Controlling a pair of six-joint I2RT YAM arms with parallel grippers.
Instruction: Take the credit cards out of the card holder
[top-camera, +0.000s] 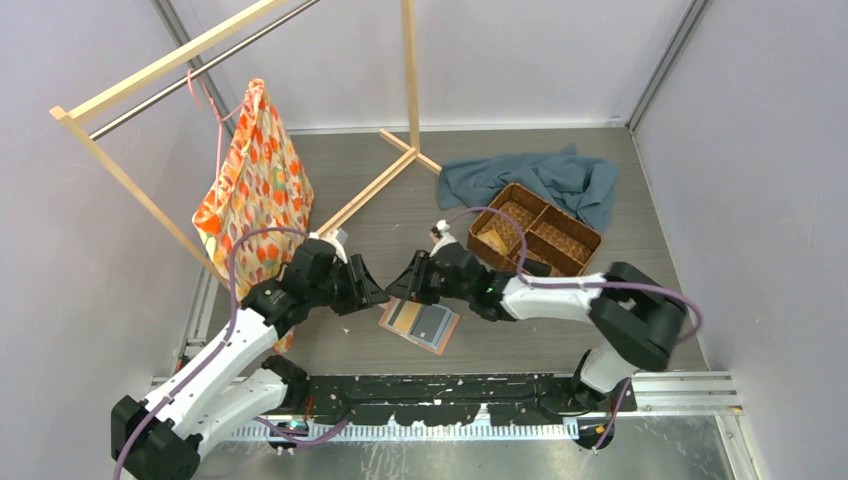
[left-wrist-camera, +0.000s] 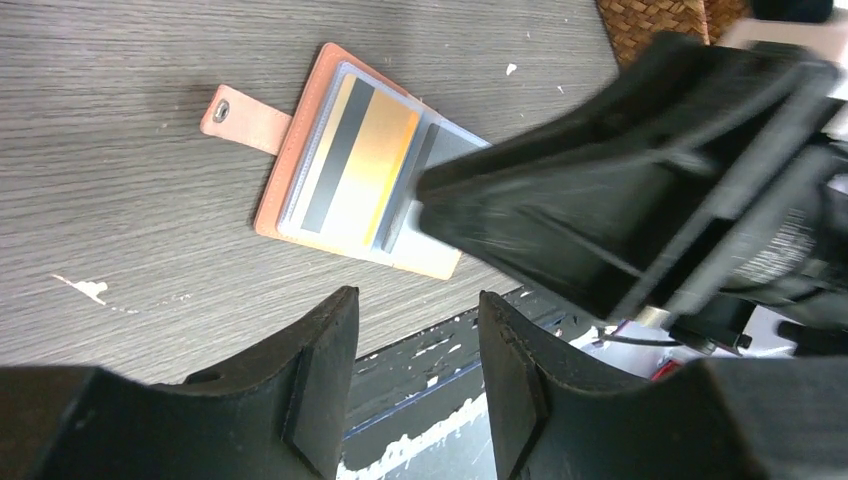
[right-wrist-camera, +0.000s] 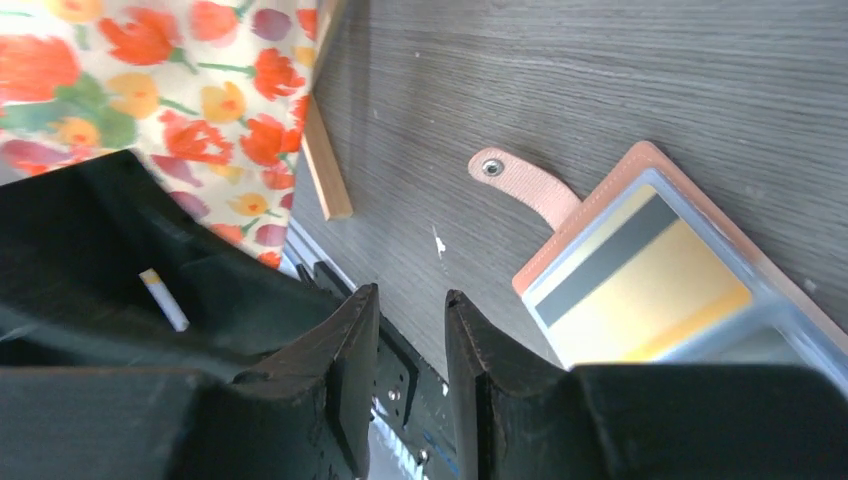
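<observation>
The pink card holder lies open on the grey floor, its strap with snap to one side, cards showing: a yellow card with a dark stripe and a blue-grey card behind it. Both grippers hover over or beside it. My left gripper is open, nothing between its fingers. My right gripper is part open and empty; its dark body blocks part of the holder in the left wrist view.
A floral cloth hangs on a wooden rack at left. A woven compartment basket and blue towel are at back right. The floor between is mostly clear.
</observation>
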